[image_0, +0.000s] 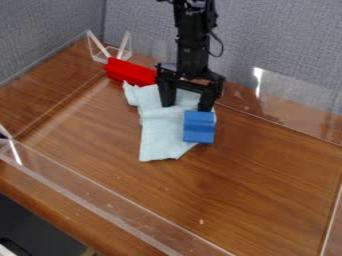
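The black gripper (186, 92) is down over a pale cloth (163, 135), its two fingers spread left and right at the cloth's upper part; whether it holds any cloth I cannot tell. A blue block (198, 127) lies on the cloth's right side, just below the gripper. A red block (128, 71) lies to the left of the gripper, behind the cloth.
A clear plastic piece (102, 50) is at the back left. The wooden table (254, 190) is clear at the front and right. Clear walls and edges border the back and left.
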